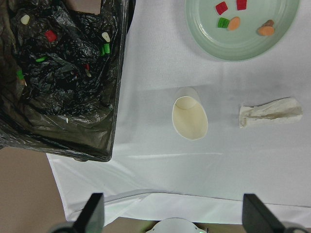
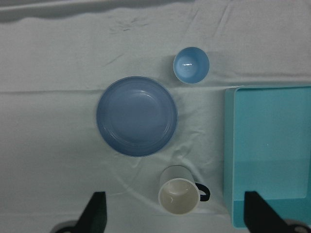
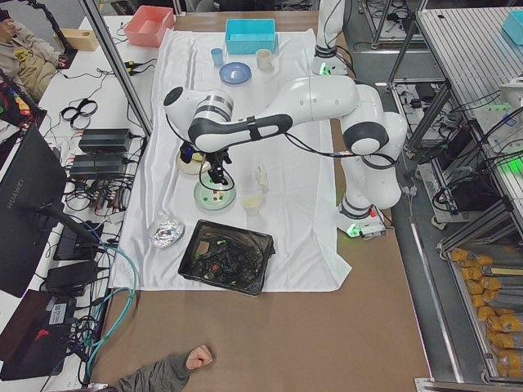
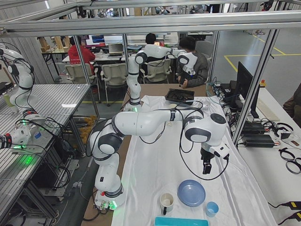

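My left gripper hovers open and empty above the white cloth. Below it, a green plate [image 1: 243, 34] holds red and green blocks and oval pieces. A black-lined bin [image 1: 58, 82] holds bits, a pale cup [image 1: 189, 116] stands between bin and plate, and a crumpled pale strip [image 1: 269, 112] lies to the right. My right gripper is open, empty, above a blue plate [image 2: 136, 116], a small blue cup [image 2: 191, 65], a white mug [image 2: 177, 196] with black handle and a turquoise tray [image 2: 231, 155].
A foil-covered round item [image 3: 167, 231] sits left of the bin. A person's hand [image 3: 198, 357] rests on the brown table edge. Bare cloth shows between the blue plate and the green plate.
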